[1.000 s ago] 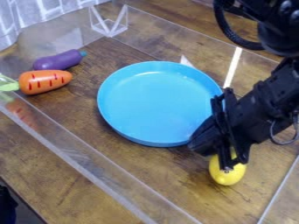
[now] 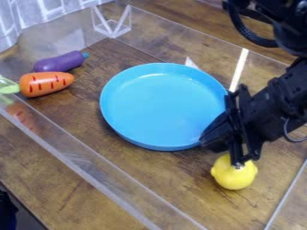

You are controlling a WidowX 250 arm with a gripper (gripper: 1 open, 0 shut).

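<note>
My black gripper [image 2: 238, 157] hangs at the right, its fingertips at the top of a yellow lemon-like toy [image 2: 234, 177] on the wooden floor. The gripper looks shut, with nothing clearly held between its fingers; the lemon rests below the tips. A blue plate [image 2: 161, 101] lies just left of and behind the gripper, partly hidden by it on the right.
An orange carrot [image 2: 46, 83] and a purple eggplant [image 2: 59, 61] lie at the upper left. Clear plastic walls border the area. Bare wood shows at the lower left and behind the plate.
The gripper has risen slightly from lower over the lemon, uncovering more of it. The lemon, plate and vegetables look essentially in place.
</note>
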